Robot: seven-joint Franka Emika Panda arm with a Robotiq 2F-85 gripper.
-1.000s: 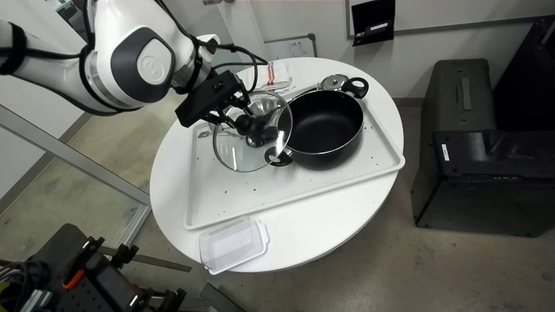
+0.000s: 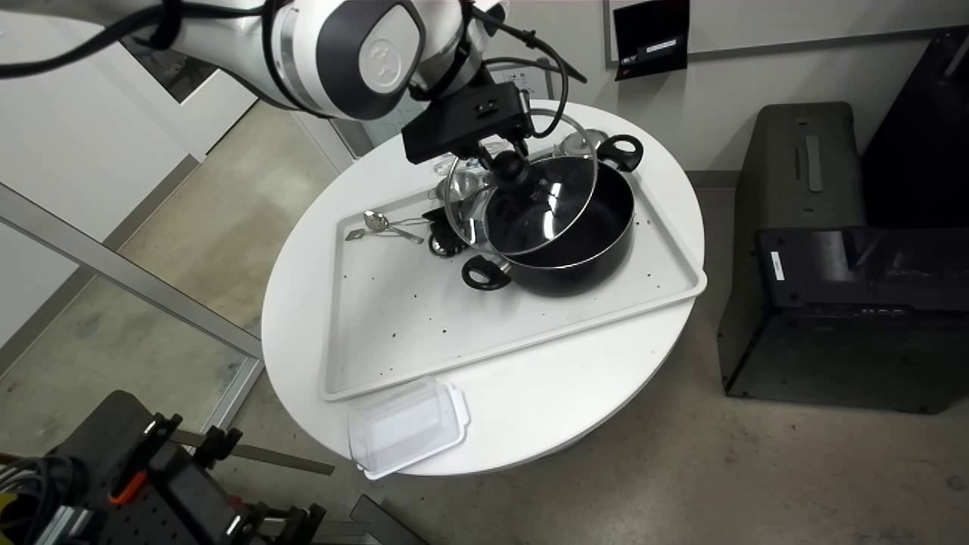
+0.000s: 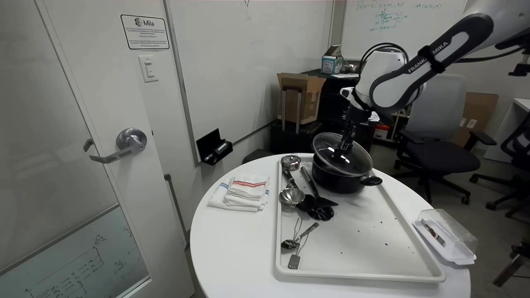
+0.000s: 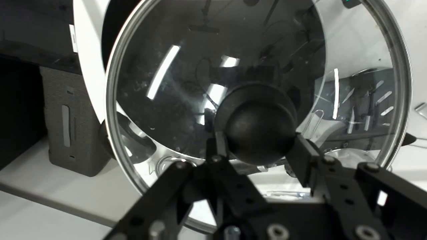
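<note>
A clear glass lid (image 2: 565, 213) with a steel rim hangs tilted over part of the black pot (image 2: 581, 272). My gripper is shut on the lid's round black knob (image 4: 262, 128), one finger on each side. From exterior view 1 the lid sits off to the left of the pot's mouth, leaving the right part of the opening uncovered. In exterior view 2 the lid (image 3: 357, 159) leans above the pot (image 3: 338, 181); whether its rim touches the pot cannot be told.
The pot stands on a white tray (image 2: 436, 359) on a round table. Black utensils (image 3: 323, 213), a metal ladle (image 3: 291, 196) and small spoons lie along the tray's side. Folded towels (image 3: 243, 193) and a clear plastic box (image 2: 409, 427) are outside it. The tray's front is mostly clear.
The arm has carried the lid to the right in exterior view 1, from over the utensils and tray to over the pot. The pot has not moved.
</note>
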